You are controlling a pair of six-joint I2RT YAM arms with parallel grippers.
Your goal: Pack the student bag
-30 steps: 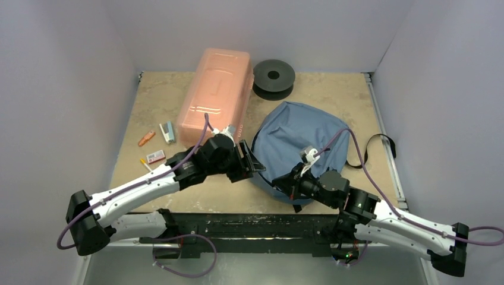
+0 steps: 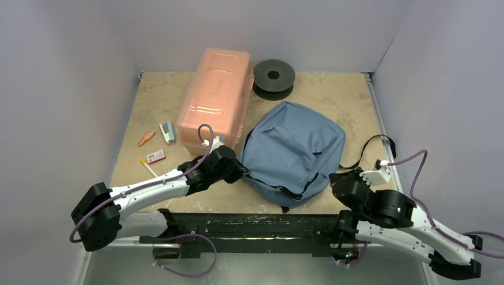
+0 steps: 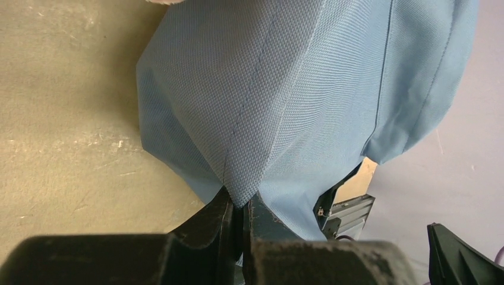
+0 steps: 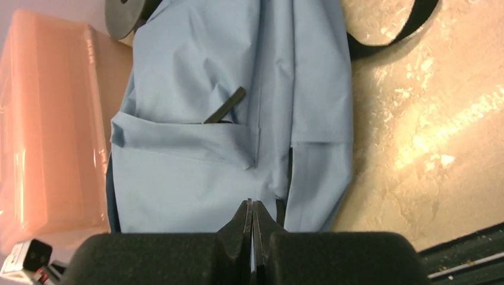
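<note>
A blue fabric bag (image 2: 297, 145) lies on the table, its zipper near the front and a black strap out to the right. My left gripper (image 2: 243, 172) is at the bag's left front corner; in the left wrist view it (image 3: 238, 211) is shut on a fold of the blue fabric. My right gripper (image 2: 336, 178) is by the bag's right front edge; in the right wrist view it (image 4: 249, 208) is shut, above the bag, with nothing visible between its fingers.
A pink lidded box (image 2: 214, 89) stands left of the bag, with a black spool (image 2: 273, 77) behind. Small items, including an orange one (image 2: 147, 138) and a red-and-white one (image 2: 156, 156), lie on the left of the table (image 2: 128, 178).
My right gripper has moved right, away from the zipper area. My left gripper has shifted, ending a little left, and the bag's front has been pulled left with it.
</note>
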